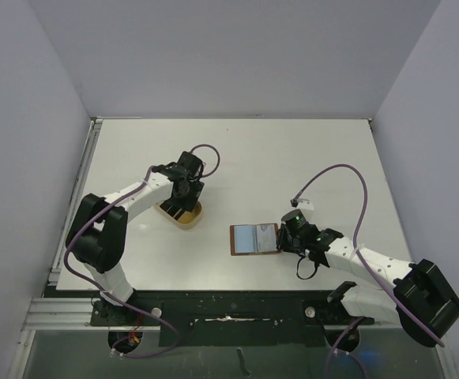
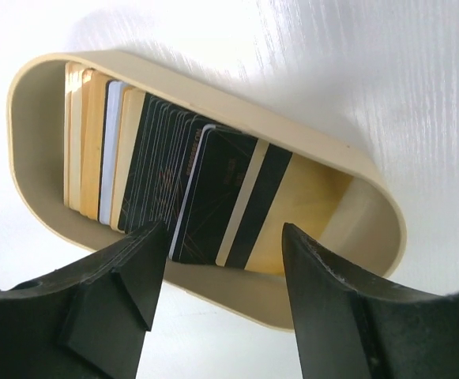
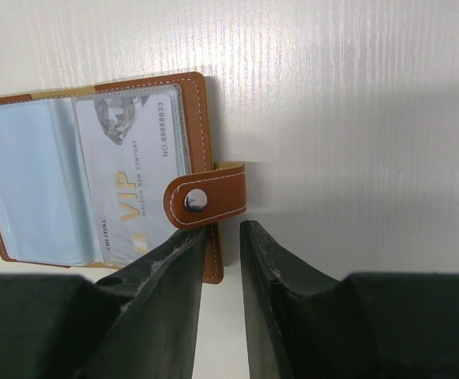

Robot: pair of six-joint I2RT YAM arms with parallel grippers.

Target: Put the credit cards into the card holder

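A row of credit cards [image 2: 216,189], mostly dark with several pale and orange ones, leans inside a tan oval box [image 2: 43,197]. Over the box's near rim, my left gripper stands open, its fingers apart with no card held between them. The brown card holder [image 3: 204,118] lies open and flat, with a white VIP card [image 3: 130,166] behind its right clear pocket. Its snap strap [image 3: 209,196] sticks out to the right. My right gripper is part open at that side, its left finger by the holder's edge below the strap; nothing clear shows between the fingers.
White tabletop [image 1: 292,158] is free behind the holder and between it and the box. The card holder's left pocket [image 3: 20,181] looks pale blue and shows no printed card.
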